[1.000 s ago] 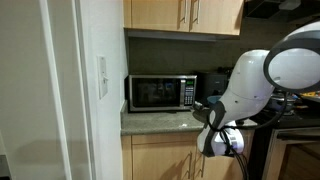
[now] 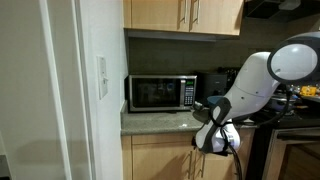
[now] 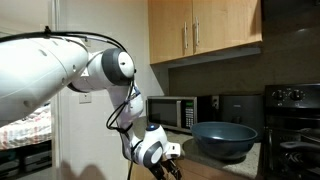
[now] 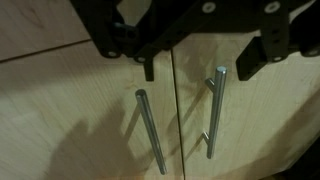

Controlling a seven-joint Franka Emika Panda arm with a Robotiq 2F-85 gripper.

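Note:
Two metal bar handles appear in the wrist view on pale wood cabinet doors. The right handle [image 4: 216, 115] has its upper end in the gap between my fingertips, while the left handle [image 4: 150, 130] lies below the left finger [image 4: 149, 70]. My gripper stands part open, its fingers apart with neither handle clamped. In the first exterior view, the white and black wrist [image 2: 218, 138] is low in front of the lower cabinet [image 2: 155, 160], under the counter. Contact with the doors cannot be judged.
Above the arm runs the counter [image 2: 150, 124], with a microwave [image 2: 160, 93] on it. A large dark blue bowl [image 3: 224, 138] sits near the counter's front edge, close to the arm. The stove [image 3: 292, 125] stands to the right.
My wrist and gripper have shifted slightly left and turned a little in front of the lower cabinet. The doors and the things on the counter look unchanged.

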